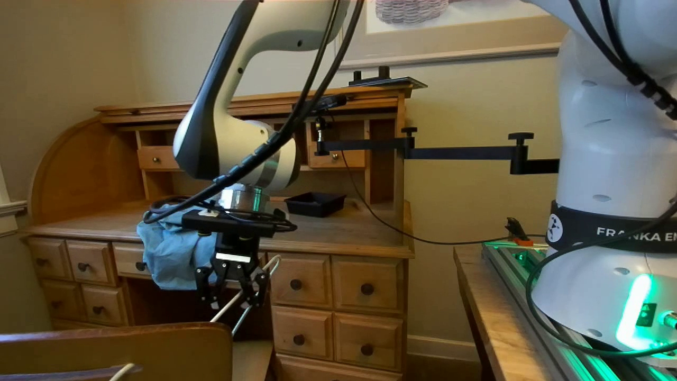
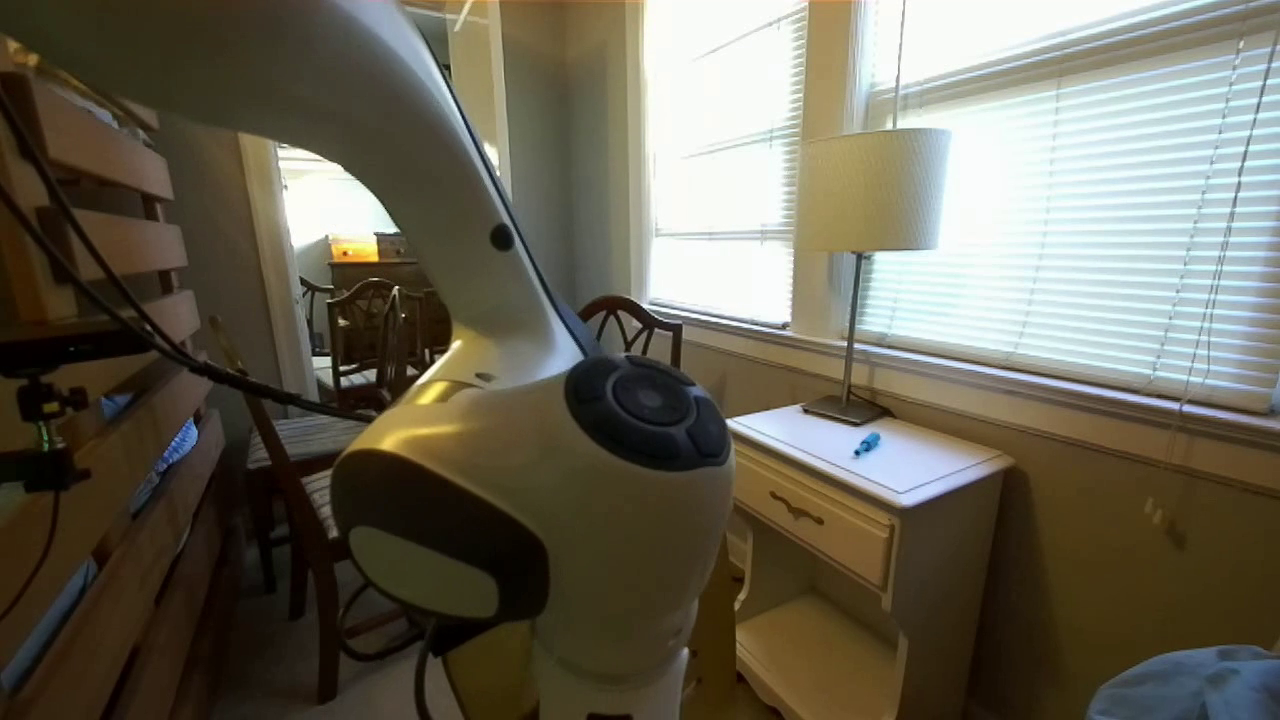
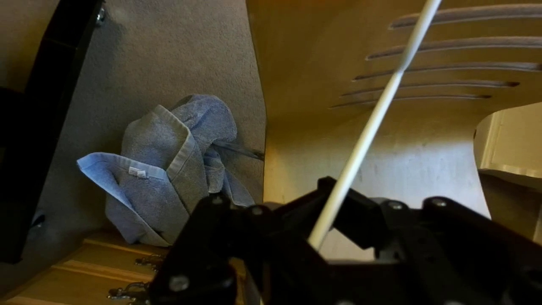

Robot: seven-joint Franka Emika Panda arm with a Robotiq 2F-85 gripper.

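A thin white rod-like piece (image 1: 226, 308), bent at its upper end and perhaps a hanger, is at my gripper (image 1: 235, 297) in exterior view 1. Two slim lengths of it slant down to the left below the fingers. In the wrist view one white length (image 3: 373, 119) crosses from the top right down to my gripper, which looks shut on it. The dark fingers hide the exact contact. Below stands the wooden chair (image 1: 114, 349), whose slotted back shows in the wrist view. Exterior view 2 does not show the gripper.
The blue cloth (image 1: 171, 251) hangs over the desk's edge (image 1: 342, 246), behind the gripper. A black tray (image 1: 315, 203) sits on the desk. The grey-blue towel (image 3: 157, 178) lies on carpet beside the chair. A lamp (image 2: 876, 192) stands on the white side table (image 2: 948, 450).
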